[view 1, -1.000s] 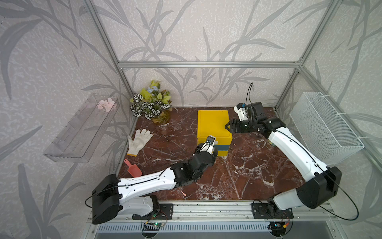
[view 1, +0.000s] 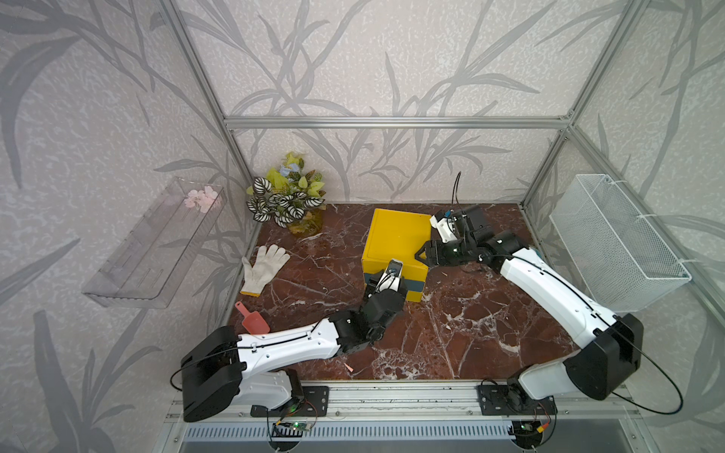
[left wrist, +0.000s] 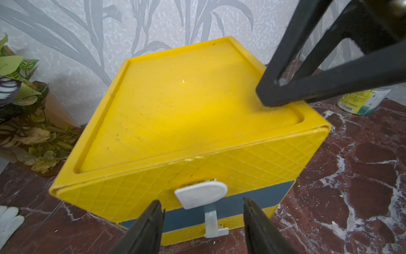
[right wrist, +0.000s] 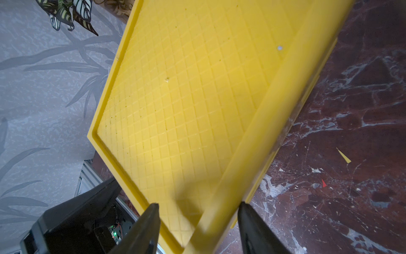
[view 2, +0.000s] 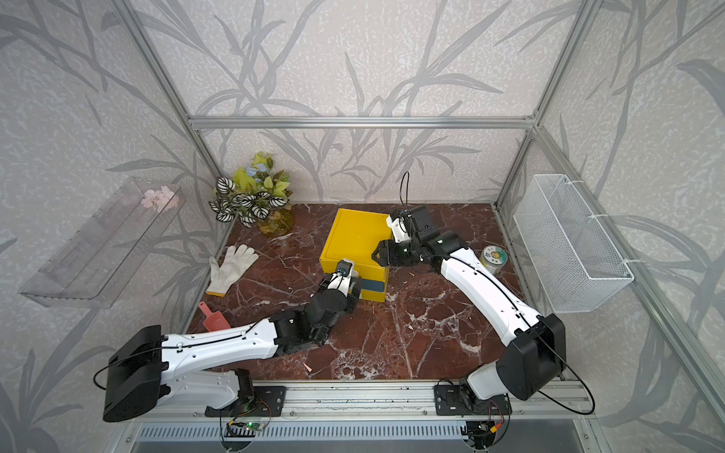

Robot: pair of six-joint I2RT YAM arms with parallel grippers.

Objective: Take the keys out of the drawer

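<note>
The yellow drawer box (view 1: 394, 230) stands mid-table, with a grey-blue band across its front and a white handle (left wrist: 200, 194). My left gripper faces the front, part open, its fingertips either side of the handle in the wrist view. My right gripper is at the box's right top edge, part open, its fingertips straddling the yellow rim. No keys are visible.
A plant (view 1: 287, 192) stands back left, with a white glove (view 1: 264, 268) and red scoop (view 1: 253, 321) along the left. A round can (view 2: 493, 259) sits at the right. Clear table lies around the box's front and right.
The box has shifted a little left and toward the front, turning slightly. My right arm has moved left with it; my left arm has moved slightly.
</note>
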